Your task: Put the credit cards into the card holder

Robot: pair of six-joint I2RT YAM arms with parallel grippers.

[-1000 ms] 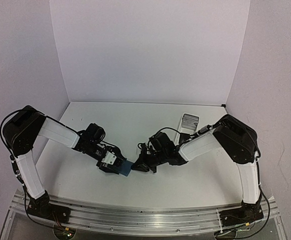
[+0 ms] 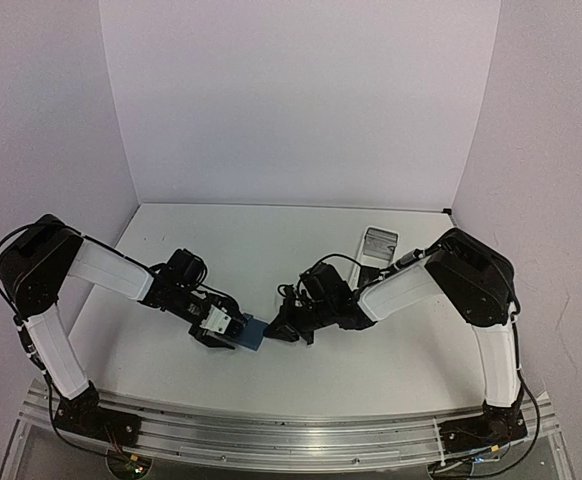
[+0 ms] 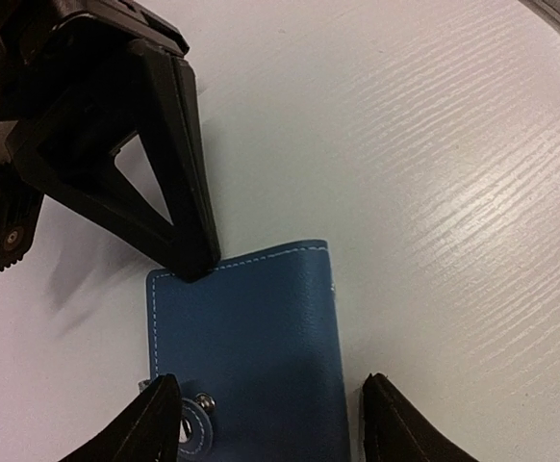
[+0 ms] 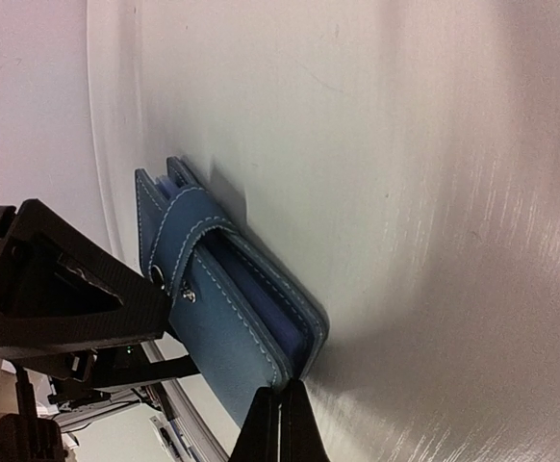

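The blue card holder, with pale stitching and a snap strap, is in the middle of the table between the two grippers. In the left wrist view my left gripper is open around the holder, one finger by the strap and snap, the other with a small gap to the holder's edge. My right gripper is shut, with no card visible between its fingers; its tips are at a corner of the holder. The right wrist view looks into the holder's open side, where darker blue inner sleeves show. No loose credit card can be made out.
At the back right, partly behind the right arm, stands a pale tray with grey contents too small to tell. The table is otherwise bare behind the grippers and in front of them. A metal rail runs along the front edge.
My left arm has drawn slightly outward to the left, its forearm a little lower, while its gripper stays at the holder. The right arm and the holder look unmoved.
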